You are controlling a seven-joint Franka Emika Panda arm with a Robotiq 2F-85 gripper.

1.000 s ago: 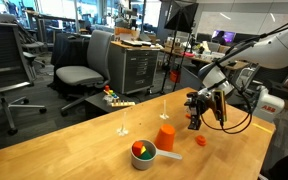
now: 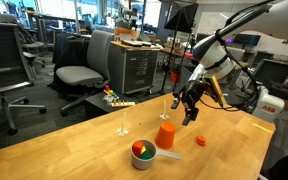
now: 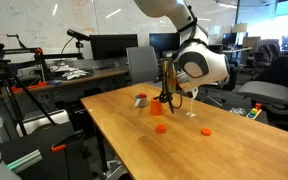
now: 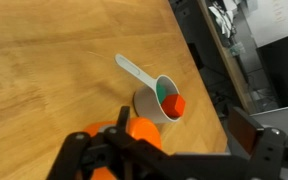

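Observation:
An orange cup (image 2: 165,135) stands on the wooden table. Beside it is a light grey pot (image 2: 143,157) with a pale handle (image 2: 170,154); red, yellow and green pieces lie in it. My gripper (image 2: 182,112) hangs above the table, up and to the right of the cup in exterior view 1. It is open and apart from the objects. In the wrist view, orange surfaces (image 4: 145,130) show near the dark fingers (image 4: 76,152), which partly cover them. The pot (image 4: 147,103) lies beyond, its handle (image 4: 134,70) pointing away from the fingers.
A small red-orange piece (image 2: 201,140) lies on the table under the arm; another red piece (image 3: 206,132) lies farther off. Thin white stands (image 2: 123,128) rise from the table's far side. Bare wood (image 3: 189,155) spreads across the front.
My gripper has risen and shifted a little to the left, nearer the orange cup, in exterior view 1. Cup, pot and red piece have stayed in place.

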